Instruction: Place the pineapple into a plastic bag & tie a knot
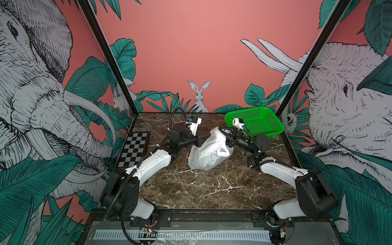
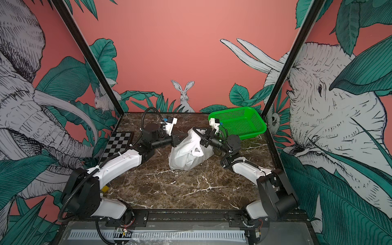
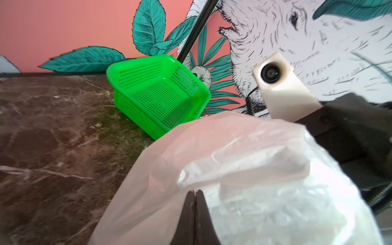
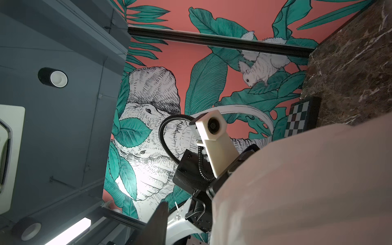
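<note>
A bulging white plastic bag [image 1: 206,157] stands on the marble table between my two arms, its upper part gathered and leaning right. No pineapple shows; the bag's contents are hidden. My left gripper is shut, its fingertips in front of the bag's left side; I cannot tell whether any plastic is caught between them. At the bag's top right, my right gripper [image 1: 223,136] is open with its fingers in the plastic. In the right wrist view one dark finger [image 4: 157,224] shows beside the bag [image 4: 310,179], which covers the other finger.
Behind the right arm sits an empty green basket [image 1: 255,121] at the back right. A black-and-white checkered board [image 1: 132,147] lies at the left edge. Something small and yellow [image 2: 105,189] peeks out by the left arm. The table's front middle is clear.
</note>
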